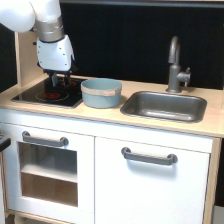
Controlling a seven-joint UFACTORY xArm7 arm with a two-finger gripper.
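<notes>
My gripper point(60, 79) points down over the black stove top point(36, 94) at the left of the toy kitchen. Its dark fingertips are close to the stove surface. They are small and dark against it, so whether they are apart or together is not clear. No object can be made out between them. A blue-grey pot point(101, 93) stands upright on the counter just right of the stove, apart from the gripper.
The steel sink point(164, 105) is set in the counter at the right, with a tall dark faucet point(176, 70) behind it. Bare wooden counter point(125, 112) runs along the front. Below are a shut white cabinet door point(150, 185) and an oven with a grey handle point(45, 139).
</notes>
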